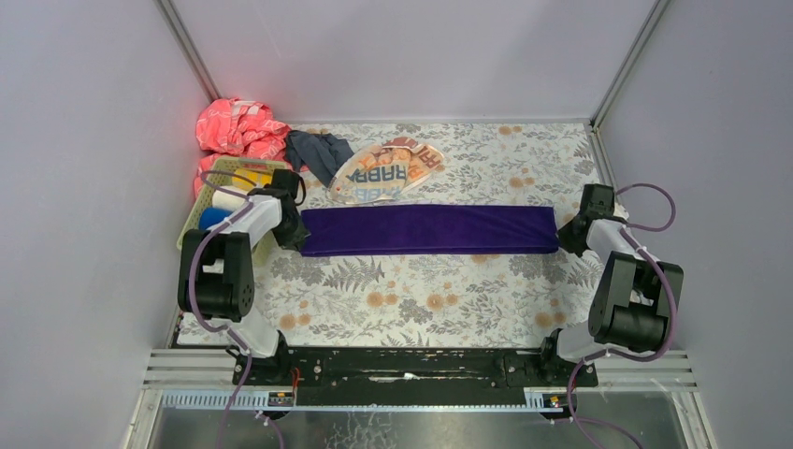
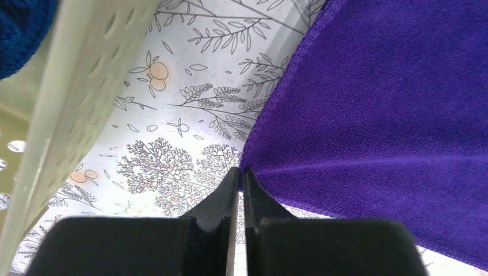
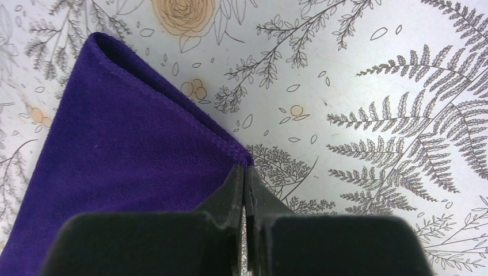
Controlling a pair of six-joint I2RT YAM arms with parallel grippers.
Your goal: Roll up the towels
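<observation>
A purple towel (image 1: 425,230) lies as a long flat strip across the middle of the table, folded along its length. At its near left corner my left gripper (image 1: 301,245) is shut, and in the left wrist view the corner of the towel (image 2: 357,115) runs in between the fingertips. My right gripper (image 1: 564,245) is shut on the near right corner. The right wrist view has the towel's folded end (image 3: 132,132) meeting those fingertips, with two layers showing along the edge.
Close beside my left arm stands a pale green basket (image 1: 183,224) holding rolled towels. Behind it are a coral cloth (image 1: 238,129), a dark grey cloth (image 1: 318,154) and a printed round cloth (image 1: 388,170). In front of the strip the patterned table is clear.
</observation>
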